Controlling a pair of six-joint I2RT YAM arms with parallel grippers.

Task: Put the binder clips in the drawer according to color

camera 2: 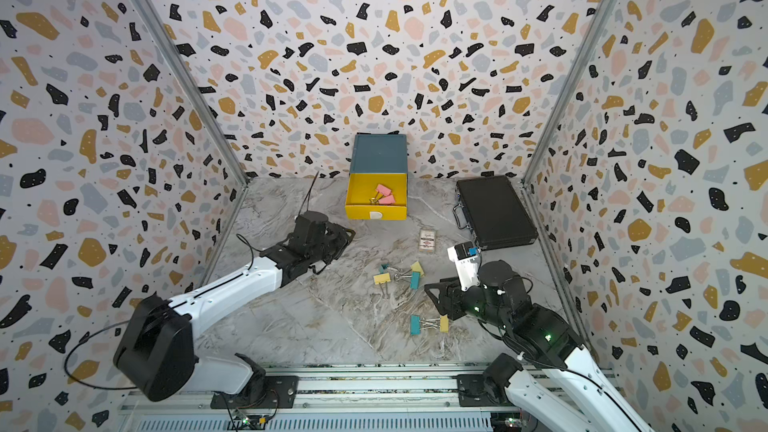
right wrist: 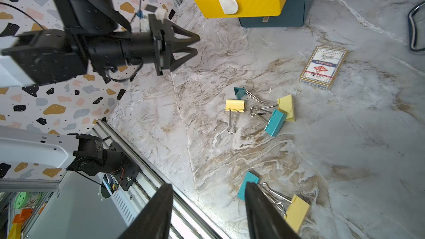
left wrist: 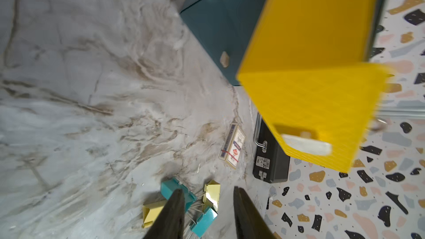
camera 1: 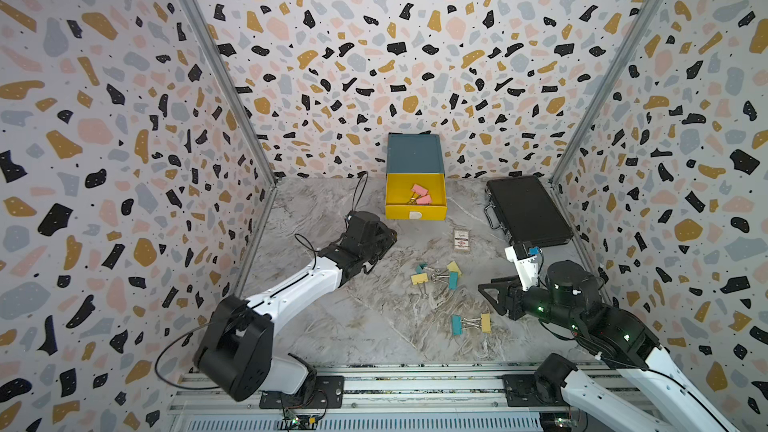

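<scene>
An open yellow drawer (camera 1: pixel 415 211) in a blue-grey cabinet (camera 1: pixel 413 152) holds pink binder clips (camera 2: pixel 385 192). A cluster of yellow (right wrist: pixel 234 105) and teal clips (right wrist: pixel 275 122) lies mid-table; another teal clip (right wrist: pixel 247 185) and yellow clip (right wrist: pixel 297 213) lie nearer the front. My left gripper hovers left of the cluster, in front of the drawer, fingers open with nothing between. My right gripper hovers above the front-right clips, open and empty.
A card box (camera 1: pixel 461 240) lies between drawer and clips. A black case (camera 1: pixel 528 208) occupies the back right. The left side of the table is otherwise clear.
</scene>
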